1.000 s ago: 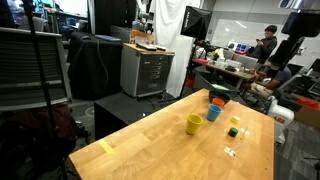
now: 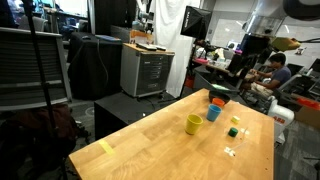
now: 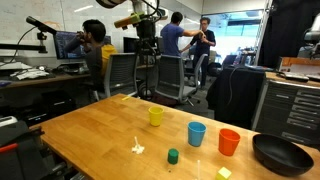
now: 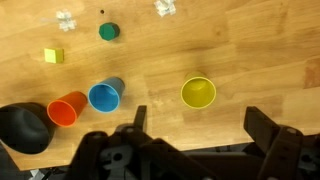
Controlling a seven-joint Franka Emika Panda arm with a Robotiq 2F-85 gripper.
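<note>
High over the table my gripper stands open, its fingers wide apart and nothing between them. Below it, in the wrist view, a yellow cup [image 4: 198, 93] lies ahead of the gap between the fingers. To its left are a blue cup [image 4: 106, 95], an orange cup [image 4: 67, 108] and a black bowl [image 4: 24, 128]. A small green cylinder [image 4: 109, 31] and a yellow block [image 4: 53, 55] sit toward the upper left. Two white pieces [image 4: 66, 20] lie near the top edge. In exterior view 2 the yellow cup [image 3: 156, 117] stands upright, apart from the blue cup [image 3: 197, 132].
The wooden table [image 3: 95, 125] has broad free room on the side away from the bowl. A strip of yellow tape [image 2: 105, 146] marks that end. Office chairs [image 3: 171, 76] and people stand beyond the table.
In exterior view 1 the arm and gripper have come down and moved left over the last second. The cups, bowl and small pieces stay where they were.
</note>
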